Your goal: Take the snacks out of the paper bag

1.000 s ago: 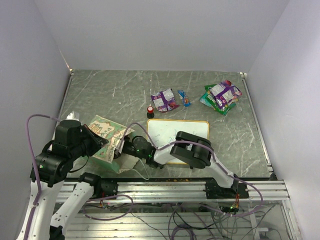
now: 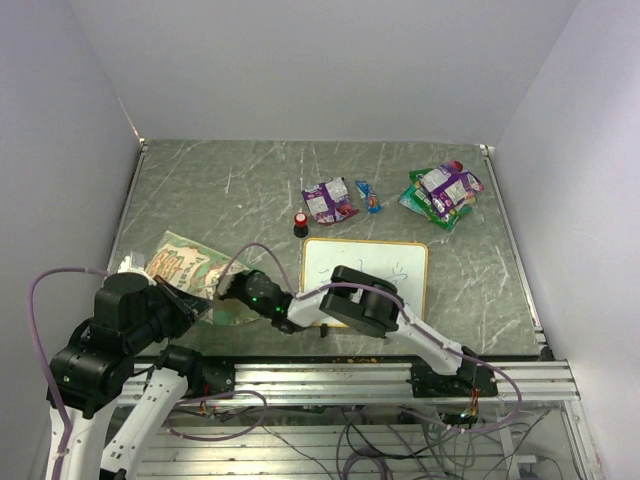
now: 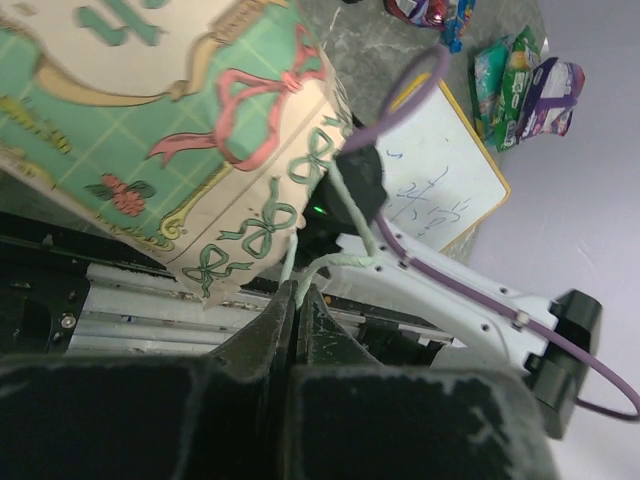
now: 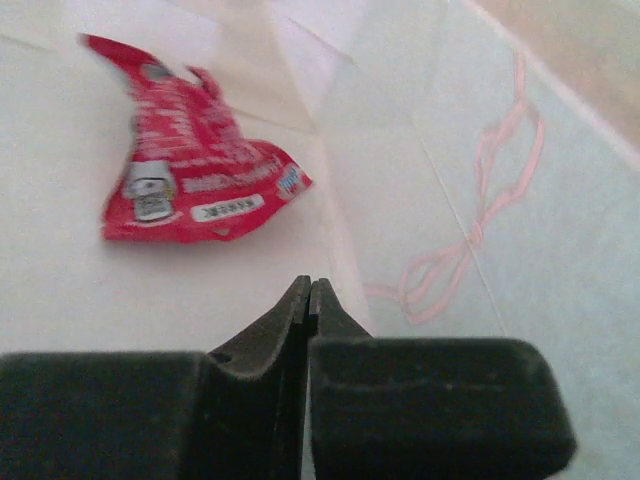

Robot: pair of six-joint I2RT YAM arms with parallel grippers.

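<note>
The paper bag (image 2: 190,266), green with pink and teal bows, leans at the table's left front with its mouth toward the right arm. In the left wrist view my left gripper is shut on the bag's pale cord handle (image 3: 345,260), beside the printed bag wall (image 3: 120,130). My right gripper is inside the bag, shut with nothing visible between its fingers. Ahead of it, a red snack packet (image 4: 200,165) lies on the bag's pale inner wall, apart from the fingertips.
Purple (image 2: 329,201) and blue (image 2: 368,196) packets lie at the back centre near a dark red-capped object (image 2: 301,225). Green and purple packets (image 2: 445,195) are piled at the back right. A whiteboard (image 2: 340,258) lies partly under the right arm.
The left gripper has moved left and lower in the top view. The bag has shifted left, and the right gripper has moved left into it. Its fingers closed in front of the red snack packet inside the bag and missed it. The whiteboard slid slightly right.
</note>
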